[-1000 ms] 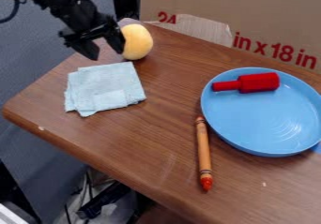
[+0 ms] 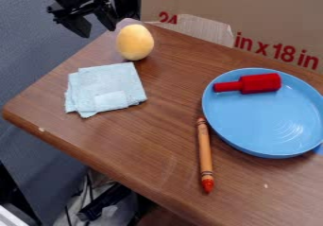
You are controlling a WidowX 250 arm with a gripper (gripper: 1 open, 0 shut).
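The black gripper point(image 2: 96, 26) hangs at the upper left, off the table's far left edge and above and left of a yellow egg-shaped object point(image 2: 135, 43). Whether its fingers are open or shut is unclear. A folded pale blue cloth point(image 2: 105, 88) lies on the left of the wooden table. A blue plate point(image 2: 265, 126) on the right holds a red object with a handle point(image 2: 252, 83). An orange crayon point(image 2: 205, 157) lies left of the plate.
A cardboard box point(image 2: 233, 12) stands along the back of the table point(image 2: 139, 149). The middle and front left of the tabletop are clear. Beyond the left edge is a drop to the floor.
The arm and gripper have moved up and slightly left, away from the yellow object and the cloth. The objects on the table stay in place.
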